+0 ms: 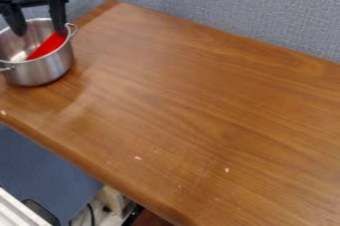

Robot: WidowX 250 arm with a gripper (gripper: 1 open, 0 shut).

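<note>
A steel pot with two side handles sits at the left end of the wooden table. Inside it lies a red elongated object, its finer shape hard to make out. My black gripper hangs over the pot with its fingers apart, the fingertips down at the level of the pot's upper rim, above and around the red object's upper part. Nothing shows held between them.
The bare wooden tabletop is clear across the middle and right. Grey fabric panels stand along the back. The table's front edge runs diagonally at lower left.
</note>
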